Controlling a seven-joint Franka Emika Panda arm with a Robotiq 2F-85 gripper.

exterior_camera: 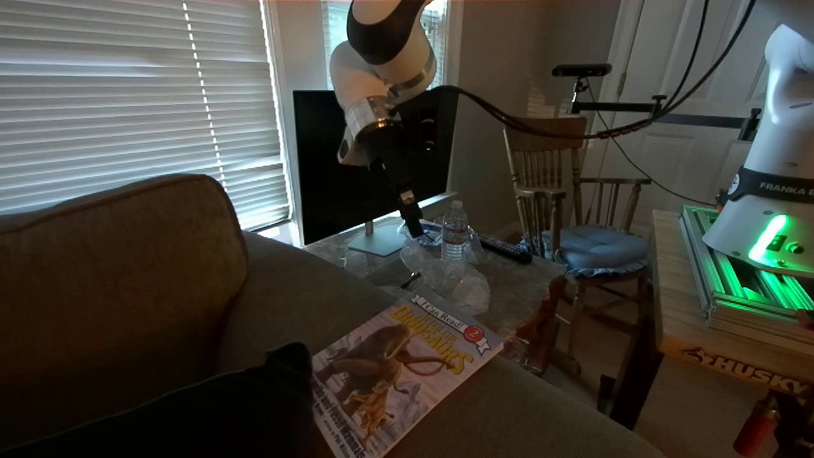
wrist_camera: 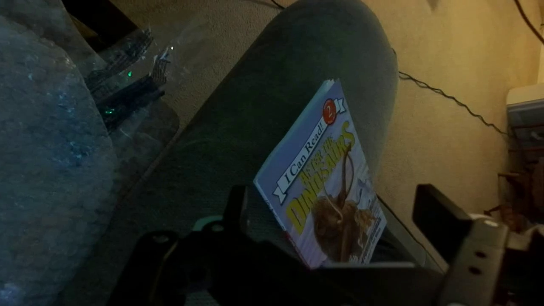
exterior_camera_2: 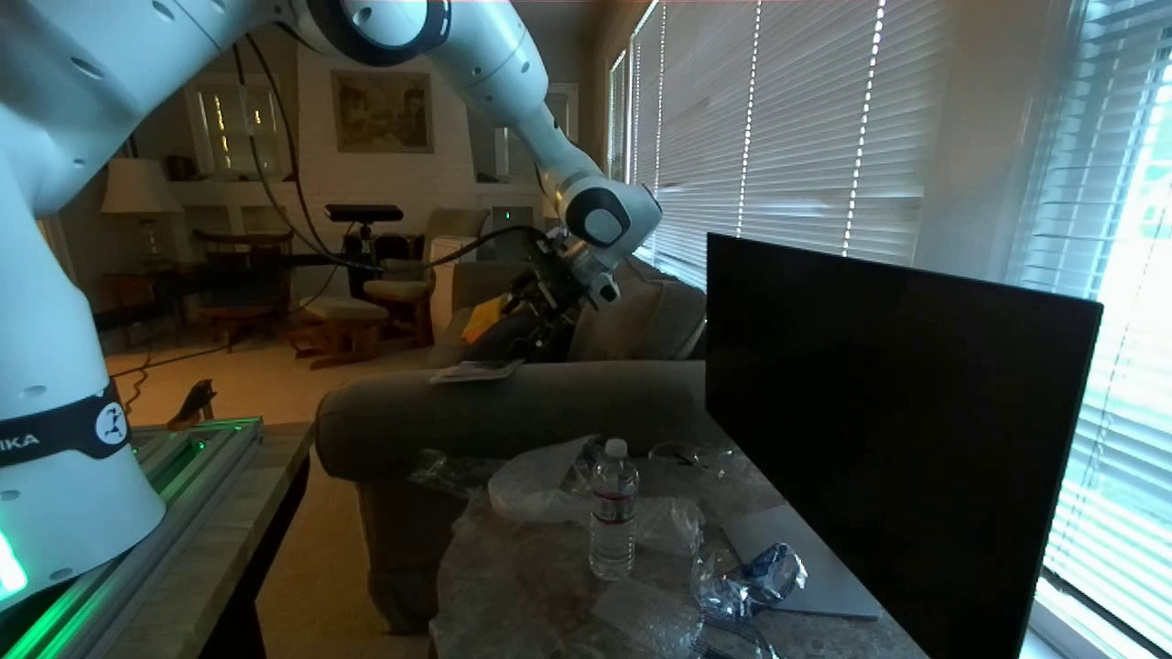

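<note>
A thin paperback book about dinosaurs (exterior_camera: pixel 404 370) lies cover up across the sofa arm. My gripper (exterior_camera: pixel 413 229) hangs above and apart from it, pointing down. In the wrist view the same book (wrist_camera: pixel 326 188) shows between and beyond the two widely parted fingers (wrist_camera: pixel 441 219), and nothing is held. Exterior view 2 shows the book (exterior_camera_2: pixel 478 372) edge-on on the sofa arm, with my dark gripper end above it.
A water bottle (exterior_camera: pixel 455 233) stands on the side table among clear plastic wrap (exterior_camera: pixel 465 290). Behind it is a large black monitor (exterior_camera_2: pixel 879 428). A dark pillow (exterior_camera: pixel 229 408) lies beside the book, and the sofa back (exterior_camera: pixel 114 282) rises nearby.
</note>
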